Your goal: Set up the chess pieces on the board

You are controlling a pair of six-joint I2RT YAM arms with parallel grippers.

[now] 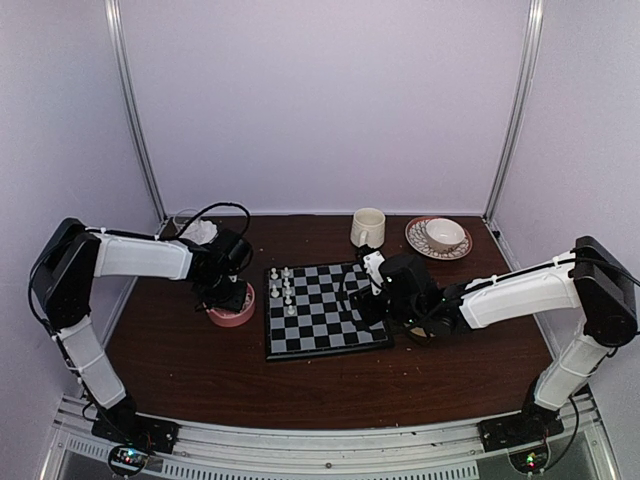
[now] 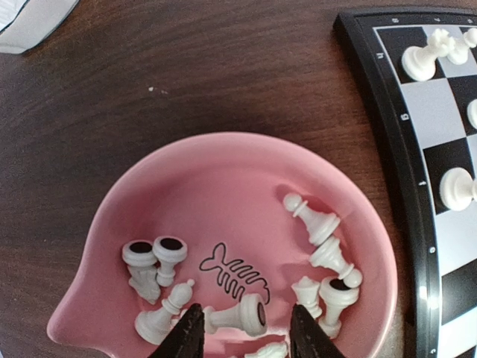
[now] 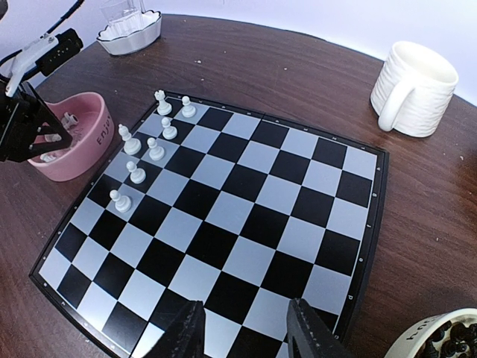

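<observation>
White pieces stand upright at the left side of the chessboard (image 3: 238, 216), among them pawns (image 3: 121, 201) and a rook (image 3: 162, 103). Loose white pieces lie in the pink bowl (image 2: 223, 171). My left gripper is open low over that bowl, its fingertips either side of a lying piece (image 2: 237, 317); whether they touch it is unclear. My right gripper hangs over the board's right part with parted fingers and nothing visible between them. A container of black pieces (image 3: 451, 343) is at the right, mostly hidden by the right arm in the top view.
A white mug (image 1: 368, 225) stands behind the board, with a bowl on a patterned plate (image 1: 435, 252) at back right. A white dish (image 3: 129, 39) with a clear item sits at back left. The table's front is clear.
</observation>
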